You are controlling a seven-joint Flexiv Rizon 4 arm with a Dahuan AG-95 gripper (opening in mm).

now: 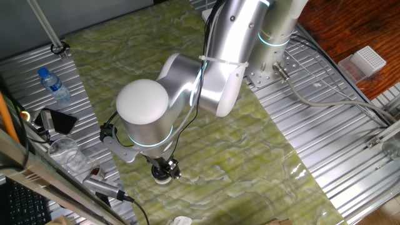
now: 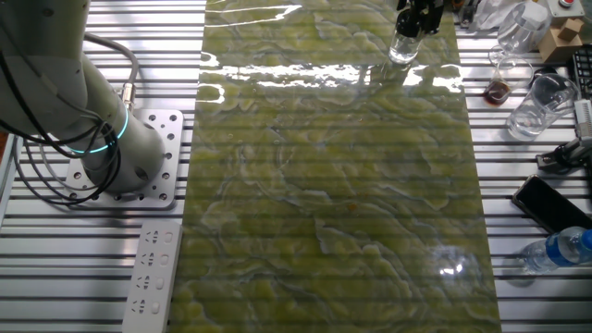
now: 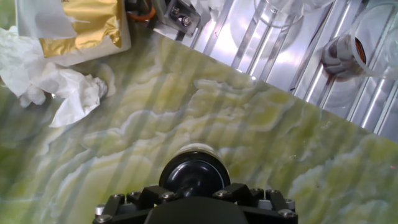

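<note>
A small clear glass jar (image 2: 404, 49) with a black round lid (image 3: 194, 173) stands on the green marbled mat (image 2: 333, 185), near its far edge in exterior view 2. My gripper is directly at the jar, pointing down. In the wrist view its black fingers (image 3: 166, 196) come up to both sides of the lid. Whether they press on it or only surround it does not show. In exterior view 1 the gripper (image 1: 166, 166) partly covers the jar.
Crumpled white tissue (image 3: 71, 93) and a white-and-gold packet (image 3: 87, 28) lie on the mat. Beyond its edge are clear cups (image 2: 544, 104), a phone (image 2: 552, 205) and a water bottle (image 2: 559, 248). A power strip (image 2: 153, 277) lies near the arm's base. Most of the mat is clear.
</note>
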